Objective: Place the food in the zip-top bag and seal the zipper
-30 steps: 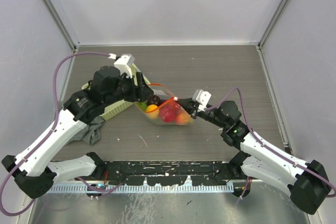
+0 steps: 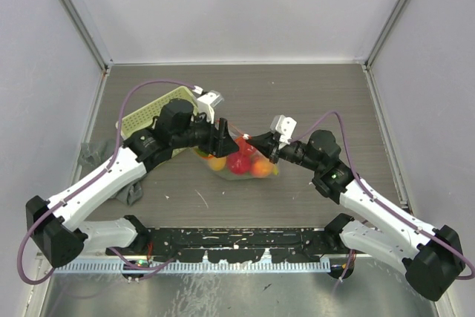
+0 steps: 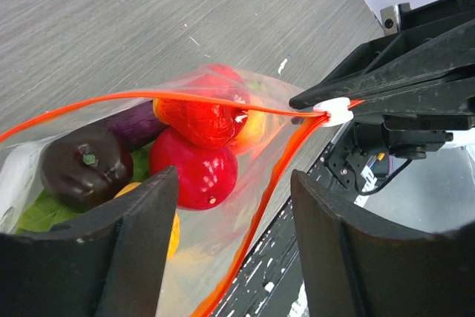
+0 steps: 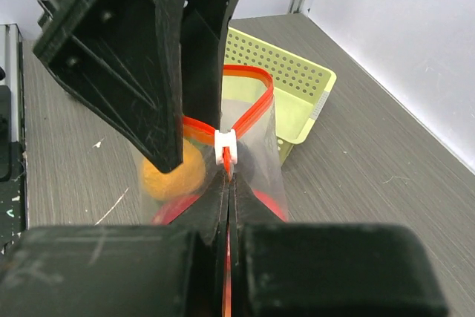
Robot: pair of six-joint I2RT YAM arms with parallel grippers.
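The clear bag (image 2: pixel 236 176) lies on its side with its orange-edged mouth gaping, holding a red fruit (image 3: pixel 194 172), a dark round eggplant (image 3: pixel 83 168), an orange fruit (image 4: pixel 174 174) and greens. A white slider (image 3: pixel 335 110) sits at one end of the orange zipper strip (image 3: pixel 249 224). My right gripper is shut on the zipper's orange end just beside that slider. My left gripper stands open over the bag's mouth, close to the slider. Between its spread fingers one of the two orange strips runs, with no grip on it showing.
A pale green basket (image 2: pixel 137 118) stands at the left behind my left arm, and a grey cloth (image 2: pixel 128 192) lies in front of it. The table (image 2: pixel 326 87) is clear at the back and right.
My left gripper has moved right along the bag's mouth toward the slider and my right gripper. The right gripper has stayed nearly still at the zipper end.
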